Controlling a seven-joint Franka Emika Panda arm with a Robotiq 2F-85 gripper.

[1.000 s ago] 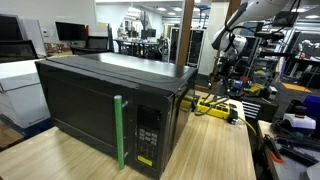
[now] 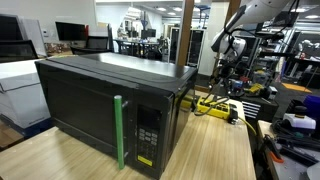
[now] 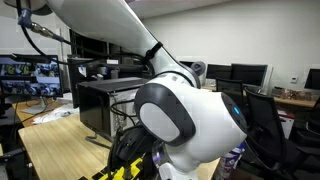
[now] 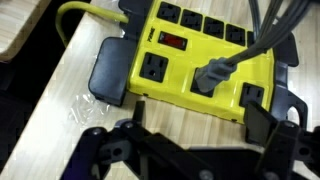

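Note:
A yellow power strip (image 4: 185,55) with black ends lies on the wooden table in the wrist view. One grey plug (image 4: 215,75) sits at one of its outlets, its cable running up to the right. My gripper is over the strip's near side, its black fingers (image 4: 130,134) spread apart with nothing seen gripped between them. The plug appears beyond the gap; whether anything touches it cannot be told. In the first exterior view the power strip (image 2: 215,107) stands out behind the microwave's right side, and the gripper is hard to make out there.
A black microwave (image 2: 105,105) with a green strip (image 2: 118,130) on its door takes up much of the table. Bare tabletop (image 2: 215,150) lies to its right. Grey cables (image 4: 270,35) cross the strip's far right. The white arm (image 3: 190,125) blocks much of the second exterior view.

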